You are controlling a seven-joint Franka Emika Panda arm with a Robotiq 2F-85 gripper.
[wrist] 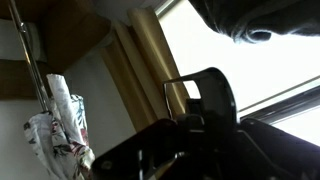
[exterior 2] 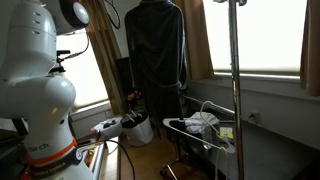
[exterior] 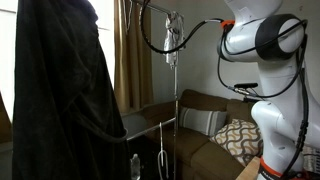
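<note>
A long dark garment (exterior: 65, 95) hangs at the left of exterior view 1; exterior view 2 shows the dark garment (exterior 2: 157, 45) hanging from above the frame. Dark cloth (wrist: 262, 18) fills the upper right corner of the wrist view. My gripper is low in that view, its dark fingers together, with nothing visible between them. Background shows between the fingertips and the cloth, so the two look apart. Both exterior views cut off the gripper; the raised arm (exterior: 275, 40) runs out of the top of exterior view 1.
A metal rack pole (exterior 2: 236, 80) stands near the garment, with a light patterned cloth (wrist: 62, 130) hanging by a pole in the wrist view. Behind are a brown sofa (exterior: 208, 158) with cushions, curtains (exterior: 132, 60) and bright windows. Low rack bars cross beside the garment.
</note>
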